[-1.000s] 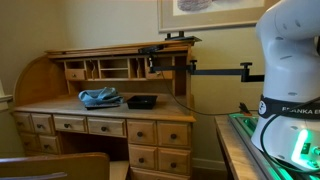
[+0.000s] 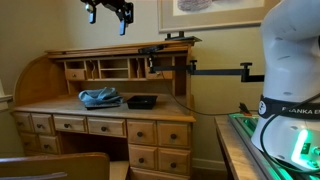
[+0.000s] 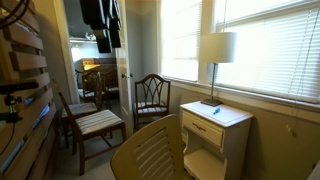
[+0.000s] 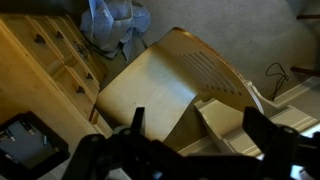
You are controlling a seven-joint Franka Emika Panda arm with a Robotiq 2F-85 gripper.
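Note:
My gripper [image 2: 107,22] hangs high at the top of exterior view 1, above the desk, its two fingers spread with nothing between them. In exterior view 2 a dark part of the gripper comes down from the top edge. On the wooden desk [image 2: 100,111] lie a blue cloth [image 2: 100,97] and, just right of it, a black tray [image 2: 142,102]. From the wrist view, the open fingers [image 4: 138,121] stand above a wooden chair [image 4: 150,88], with the black tray [image 4: 30,145] off to the lower left.
A lamp [image 3: 217,50] stands on a white cabinet [image 3: 220,130] by the windows. Other chairs [image 3: 150,92] stand behind. A dark bar [image 2: 218,72] reaches across before the desk's cubbyholes. In the wrist view, a greyish bundle [image 4: 118,22] lies near the top.
My gripper has come down into exterior view 1 from above. The cloth and tray have not moved.

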